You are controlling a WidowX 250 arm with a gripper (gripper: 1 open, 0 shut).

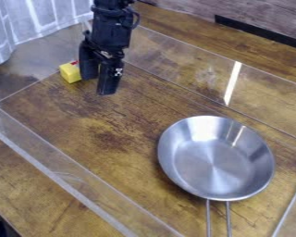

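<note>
My black gripper (96,72) hangs over the upper left of the wooden table, open, its fingers pointing down. Just left of it, partly hidden behind it, a yellow object (70,72) rests on the table. A steel frying pan (215,155) with its handle toward the bottom edge lies at the lower right, well apart from the gripper.
The wooden table (101,157) is clear in the middle and lower left. A pale translucent sheet or curtain stands at the upper left, and clear strips run along the table's sides. A dark edge shows at the top right.
</note>
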